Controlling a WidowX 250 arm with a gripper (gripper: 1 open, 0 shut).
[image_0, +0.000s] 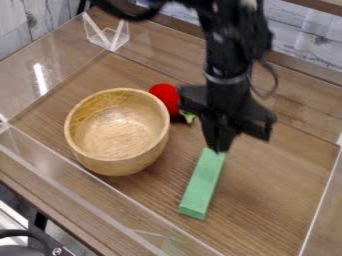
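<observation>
The black robot arm reaches down from the top of the camera view, its gripper (222, 126) hanging over the table just behind the upper end of a green bar (202, 185). Its fingertips are blurred, so I cannot tell how far apart they are. A wooden bowl (116, 133) is left of the gripper. Behind the bowl's right side lies a red object (164, 96), with a small green part partly hidden by the arm.
The wooden table (274, 205) is clear at the right and front. A clear plastic holder (104, 32) stands at the back left. Dark cables show at the bottom left corner.
</observation>
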